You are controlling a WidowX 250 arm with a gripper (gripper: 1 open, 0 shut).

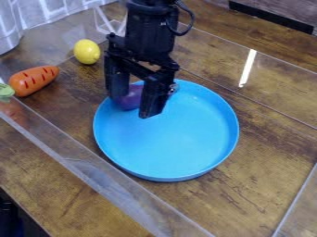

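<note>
My black gripper (139,91) is open, its fingers pointing down over the back left of a blue plate (173,143). A purple object (128,99) sits on the plate there, largely hidden behind the gripper; whether the fingers touch it I cannot tell.
An orange carrot (33,80) and a yellow lemon (87,52) lie on the wooden table (266,111) to the left and back left. A clear plastic edge runs along the lower left. The table's right side is clear.
</note>
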